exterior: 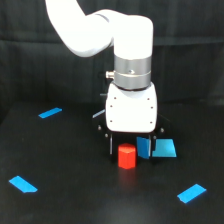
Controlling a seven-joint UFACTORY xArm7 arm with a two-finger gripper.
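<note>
A small red block (127, 156) stands on the black table near the middle of the camera view. Just behind it to the right is a blue block (143, 148), partly covered by a dark finger. Over the two hangs my gripper (131, 153), its white body (131, 108) pointing down. The dark fingers look spread apart, one at each side of the blocks in this view. They are hard to make out against the black, and whether they touch either block cannot be seen.
A blue marker (165, 148) lies right of the blocks. Other blue strips lie at the front left (23, 184), front right (191, 193) and back left (50, 113). Much of the remaining black surface is bare.
</note>
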